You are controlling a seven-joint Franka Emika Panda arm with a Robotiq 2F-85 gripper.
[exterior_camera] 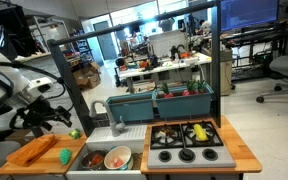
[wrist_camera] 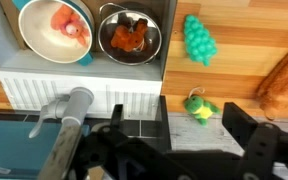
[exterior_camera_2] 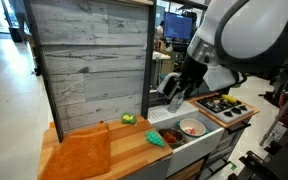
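Note:
My gripper is open, with nothing between its fingers. It hangs above the back of the counter, left of the sink in the first exterior view. In the wrist view, a small green-and-yellow toy (wrist_camera: 200, 107) lies between and just ahead of the fingers, apart from them. A bumpy teal-green toy (wrist_camera: 199, 42) rests on the wood. Inside the sink stand a metal pot (exterior_camera_2: 171, 136) holding a reddish-brown item (wrist_camera: 129, 37) and a white bowl (wrist_camera: 49, 45) with a pink toy (wrist_camera: 71, 24) in it. An orange cloth (exterior_camera_2: 82, 152) lies flat on the wooden counter.
A grey faucet (wrist_camera: 75, 107) rises behind the sink, close to my gripper. The stove (exterior_camera: 186, 155) with a yellow corn toy on it is right of the sink. Blue shelf bins (exterior_camera: 184, 104) line the back, and a grey board wall (exterior_camera_2: 94, 65) borders the counter.

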